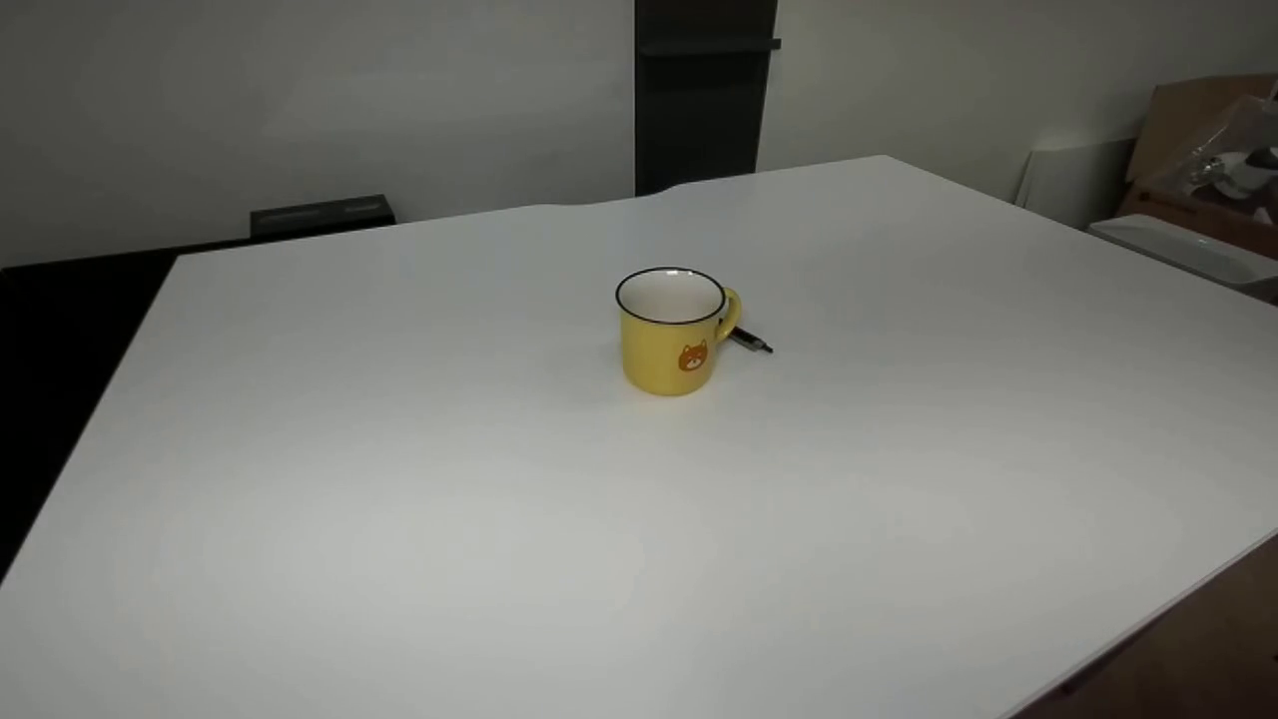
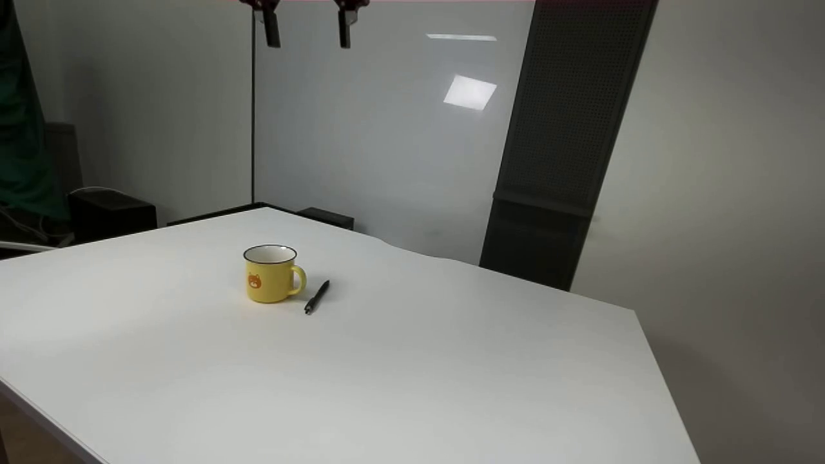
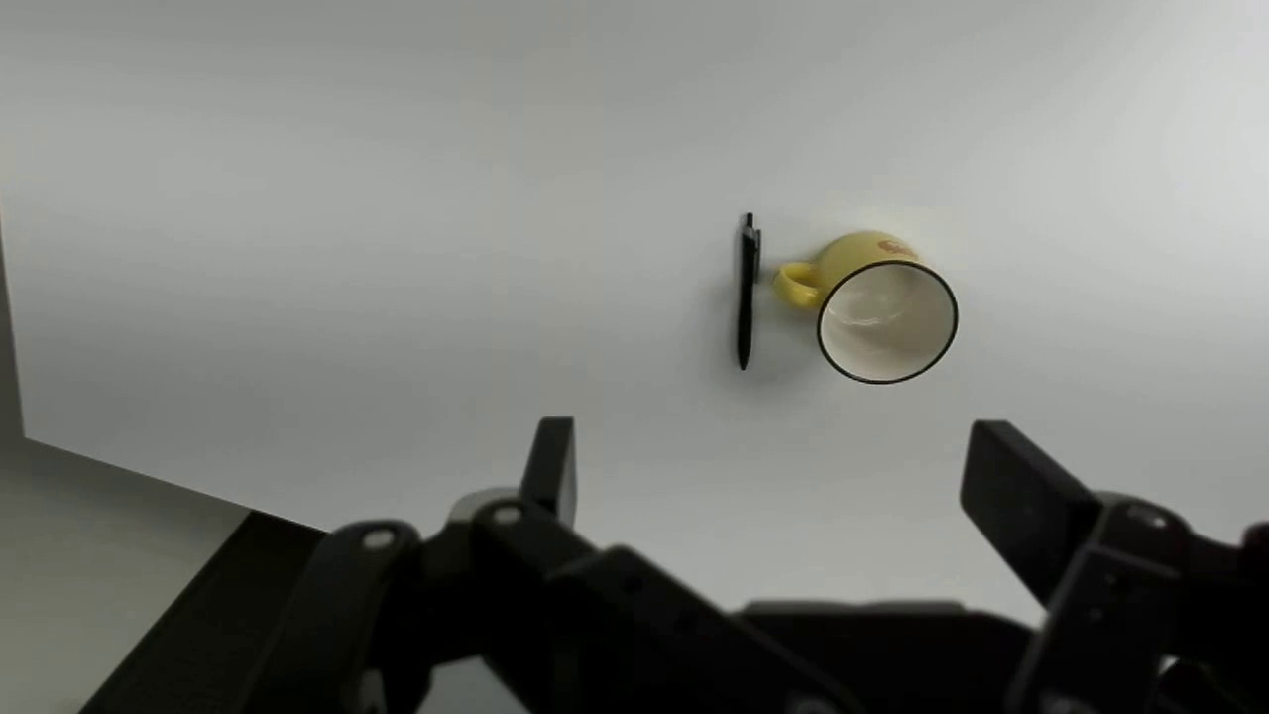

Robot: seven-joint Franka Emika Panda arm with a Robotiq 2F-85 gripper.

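A yellow mug (image 1: pixel 656 355) with a dark rim and an orange animal face stands upright on the white table. A black pen (image 2: pixel 318 298) lies beside the mug's handle, apart from it in the wrist view; in exterior view 1 the mug partly hides the pen. High above the table, the fingertips of my gripper (image 2: pixel 309 38) show at the top edge of exterior view 2. Wide apart and empty, the gripper is open in the wrist view, with the mug (image 3: pixel 859 252) and the pen (image 3: pixel 746 292) on the table below.
The white table (image 1: pixel 359 503) is otherwise bare, with wide free room around the mug and pen. Beyond its far edge stands a dark panel (image 2: pixel 572 139). A cardboard box (image 1: pixel 1180 120) with bagged items sits off the table's right side.
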